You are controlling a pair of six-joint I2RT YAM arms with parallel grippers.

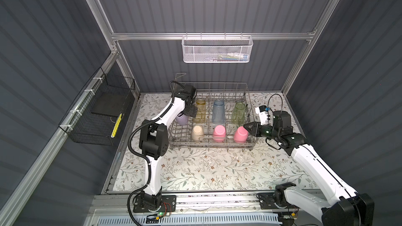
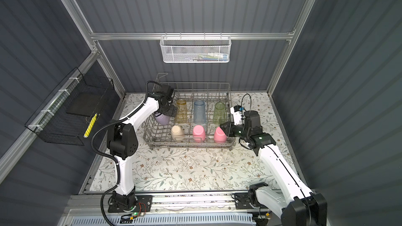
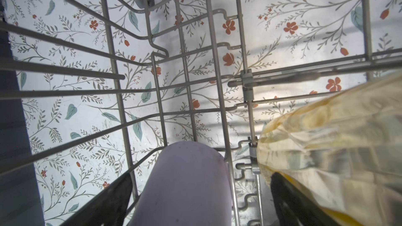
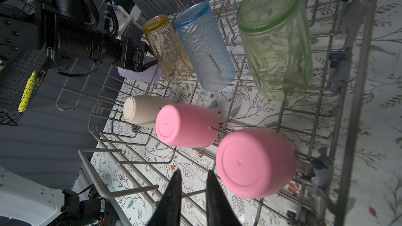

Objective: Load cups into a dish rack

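The wire dish rack (image 1: 213, 144) holds upturned cups: yellow (image 4: 165, 46), blue (image 4: 205, 46), green (image 4: 274, 46) behind; cream (image 4: 144, 111), pink (image 4: 186, 125) and another pink (image 4: 255, 163) in front. A lavender cup (image 3: 180, 188) lies at the left, between the fingers of my open left gripper, seen at the bottom of the left wrist view; whether they touch it is unclear. My right gripper hangs over the front right, part open, with nothing between its fingers, beside the right pink cup.
A white mesh basket (image 1: 217, 50) hangs on the back wall, and a black wire basket (image 1: 90, 125) on the left wall. The counter (image 1: 209, 171) in front of the rack is clear.
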